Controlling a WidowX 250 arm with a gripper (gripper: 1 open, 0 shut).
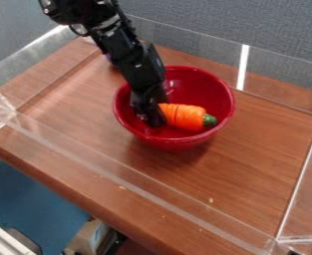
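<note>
An orange toy carrot [185, 117] with a green top lies inside the red bowl [211, 86] on the wooden table. My black gripper [155, 113] reaches down into the bowl at the carrot's wide left end. Its fingers are dark and partly hidden, so I cannot see whether they are shut on the carrot.
A clear plastic wall runs round the wooden table [73, 105]. A small purple thing is mostly hidden behind the arm at the back. The left and right parts of the table are bare.
</note>
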